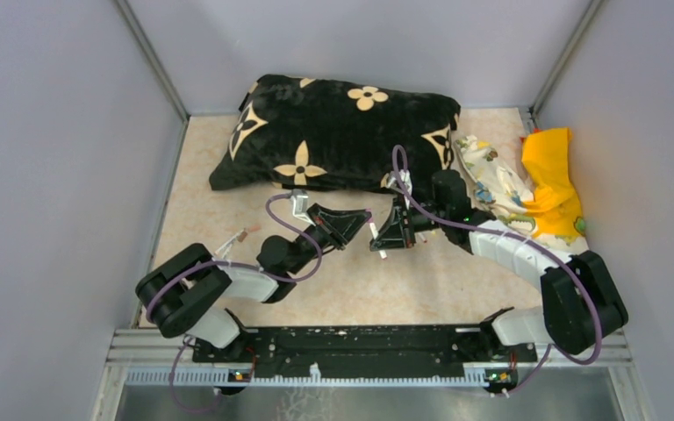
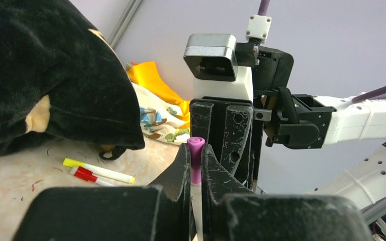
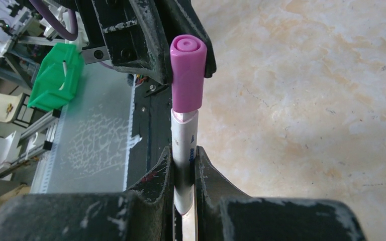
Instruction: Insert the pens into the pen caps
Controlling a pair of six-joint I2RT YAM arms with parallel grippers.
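In the right wrist view a pink cap (image 3: 187, 75) sits at the upper end of a white pen (image 3: 183, 150), nearly in line with it. How deep the pen goes into the cap cannot be seen. My left gripper (image 1: 364, 217) is shut, its fingertips on both sides of the cap (image 2: 196, 160). Lower down, my right gripper is shut on the white barrel. Both hands hold the pair above the middle of the table. A yellow-ended pen (image 2: 100, 170) and a red-capped pen (image 2: 88, 175) lie on the table.
Several pens (image 1: 228, 244) lie at the left of the table. A black flowered cushion (image 1: 342, 132) fills the back; patterned cloth (image 1: 491, 180) and yellow cloth (image 1: 551, 184) lie at the right. The front middle of the table (image 1: 351, 298) is bare.
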